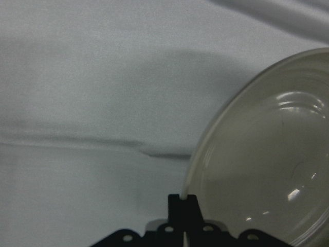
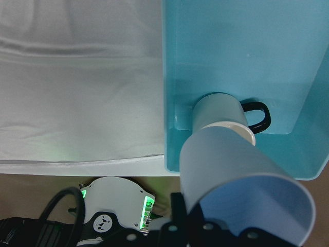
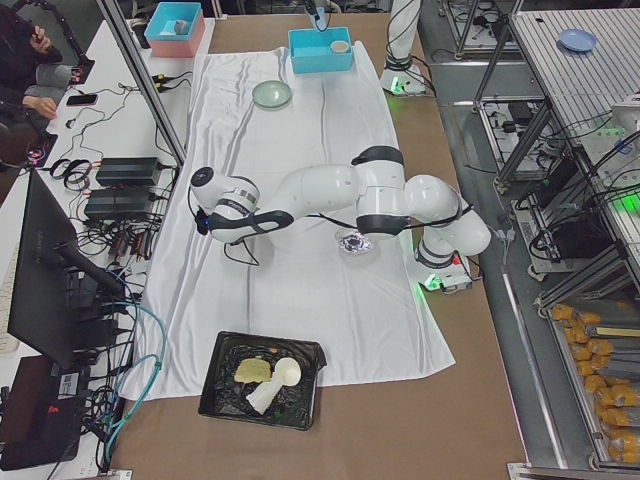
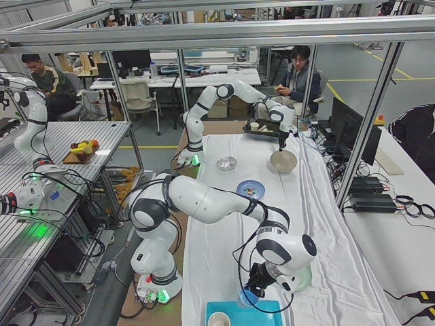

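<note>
My left gripper is shut on the rim of a beige bowl point(image 1: 262, 164), which is over the white cloth, also visible in the camera right view as a bowl point(image 4: 283, 161) under that arm. My right gripper is shut on a pale blue cup point(image 2: 226, 159), held above the edge of a turquoise bin point(image 2: 247, 46). A mug with a black handle point(image 2: 216, 110) sits inside the bin.
On the cloth are a blue plate point(image 4: 251, 187), a green plate point(image 3: 271, 94) and a crumpled clear item point(image 3: 356, 243). A black tray point(image 3: 220, 390) with items stands at the cloth's end.
</note>
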